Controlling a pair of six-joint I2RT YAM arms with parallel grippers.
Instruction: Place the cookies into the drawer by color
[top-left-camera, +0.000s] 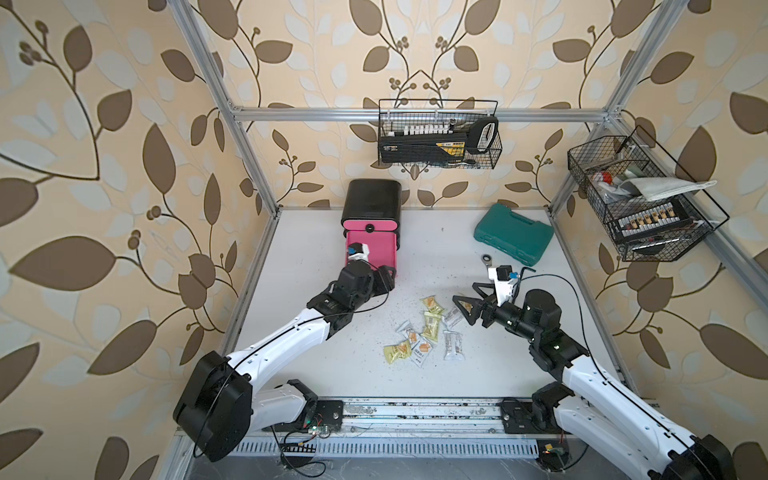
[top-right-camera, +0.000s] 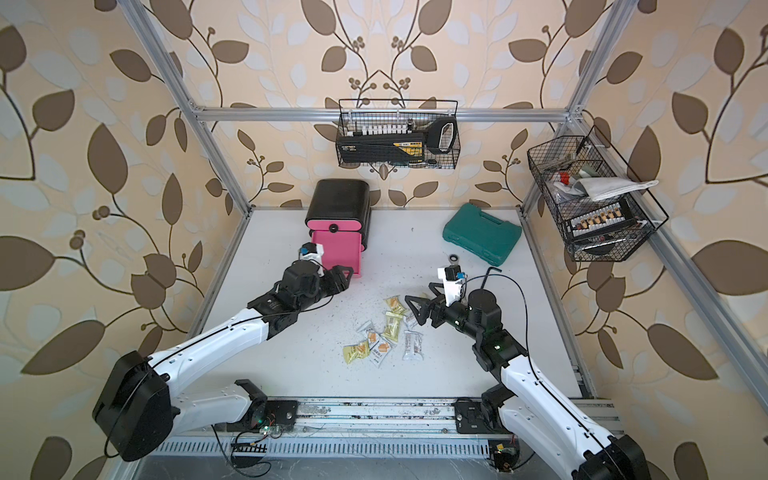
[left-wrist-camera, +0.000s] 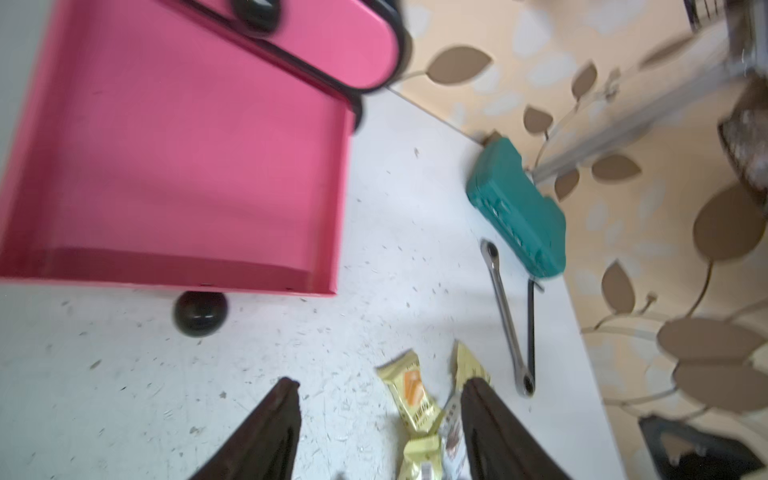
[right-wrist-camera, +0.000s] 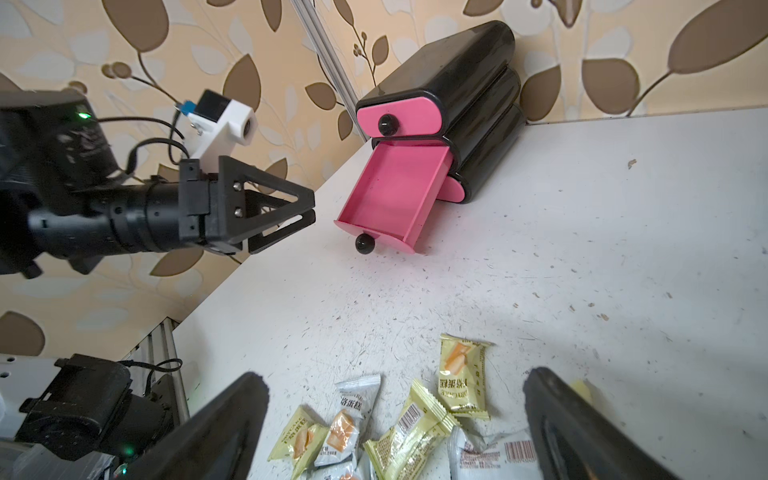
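Note:
The black cabinet has its pink middle drawer pulled out, tilted down at the front and empty. A black knob marks the drawer's front. Wrapped cookies in yellow packets and white packets lie in a loose group on the table, some touching. My left gripper is in the air just in front of the drawer, its fingers apart with nothing held between them. On the right side of the cookies, my right gripper stands open above the table, holding nothing.
A teal case rests at the back right, with a wrench and a dark rod near it. Bare table lies between the drawer and the cookies. Wire baskets hang above.

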